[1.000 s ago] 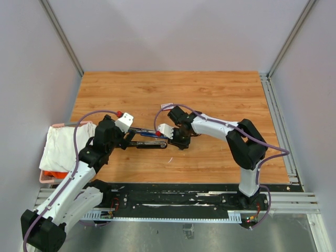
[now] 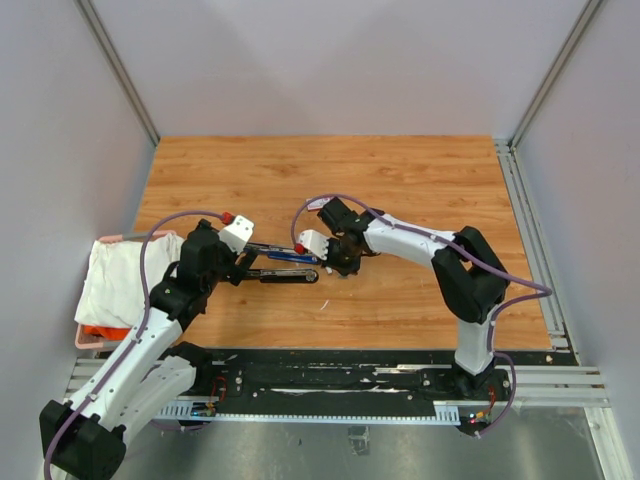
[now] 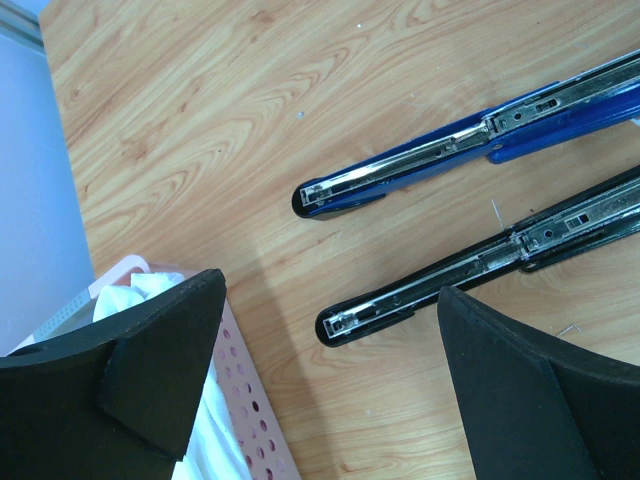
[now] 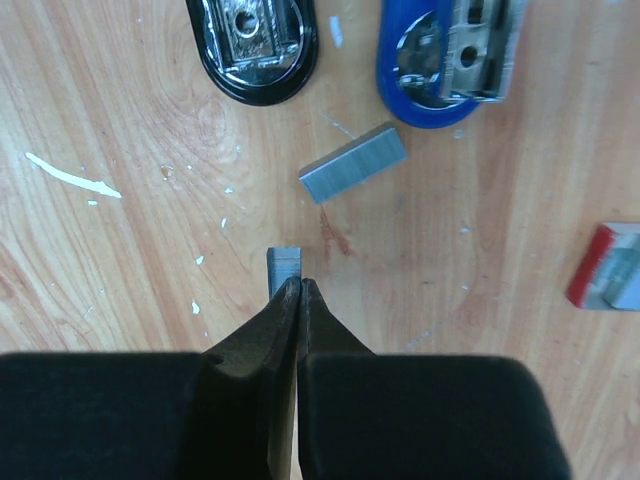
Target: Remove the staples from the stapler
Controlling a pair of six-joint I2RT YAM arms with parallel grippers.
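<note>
Two long staplers, one blue (image 3: 405, 165) and one black (image 3: 440, 280), lie opened out side by side on the table. My left gripper hangs open above their left ends, nothing between its fingers. In the right wrist view my right gripper is shut just beyond the stapler ends. A small grey staple strip (image 4: 284, 262) shows right at its tips, its near part hidden by them; whether they touch it I cannot tell. Another staple strip (image 4: 352, 163) lies loose between the ends of the black stapler (image 4: 257, 50) and the blue stapler (image 4: 425, 70).
A pink basket (image 2: 88, 340) with white cloth (image 2: 125, 280) stands at the left edge. Near the right gripper sits a small red and white box (image 4: 612, 268). Slivers of debris (image 4: 75, 177) are scattered about. The table's right and back areas are clear.
My right gripper has shifted slightly toward the back of the table in the top view. The left arm and both staplers look unmoved.
</note>
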